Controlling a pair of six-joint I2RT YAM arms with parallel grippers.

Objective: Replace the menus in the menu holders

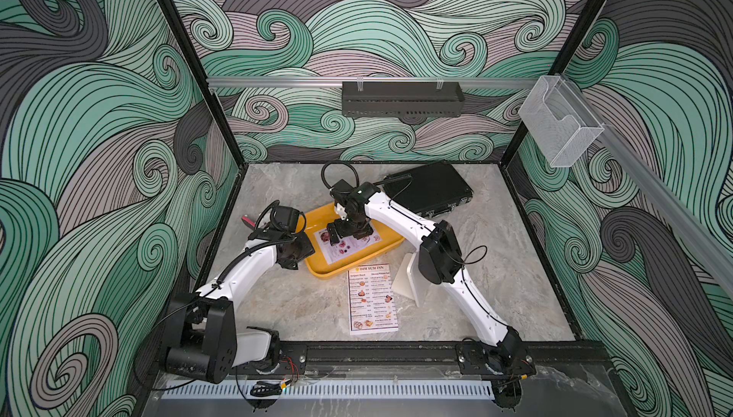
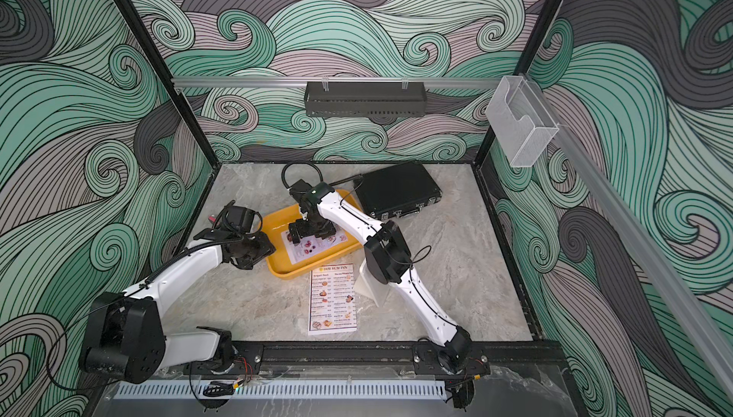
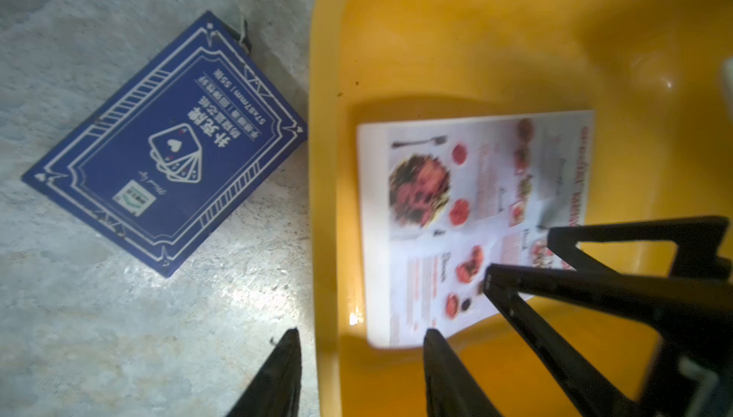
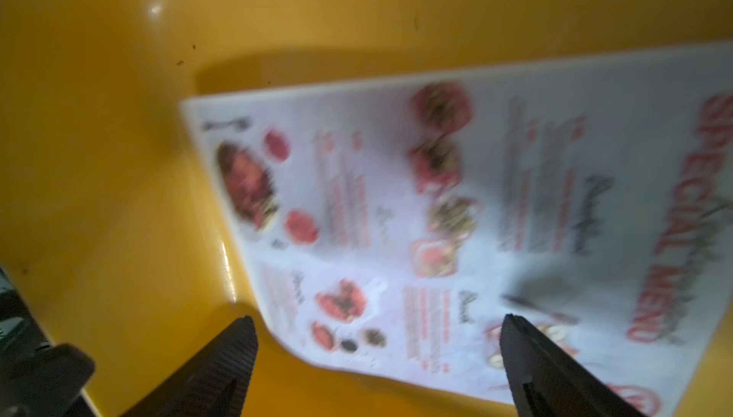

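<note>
The pink-white special menu (image 4: 473,226) lies in the yellow tray (image 3: 326,188), face up. Over it my right gripper stands open, nothing held between its fingers. My left gripper is open at the tray's left rim, its fingers apart and empty. A second menu (image 1: 372,298), headed with the inn's name, lies flat on the table in front of the tray. To its right stands a white folded piece (image 1: 408,281), perhaps a menu holder; the right arm partly covers it.
A blue playing-card box (image 3: 168,142) lies just left of the tray. Behind the tray sits a black case (image 1: 427,188). A wire basket (image 1: 561,123) hangs on the right rail, a dark bin (image 1: 402,99) on the back one. The right side of the table is clear.
</note>
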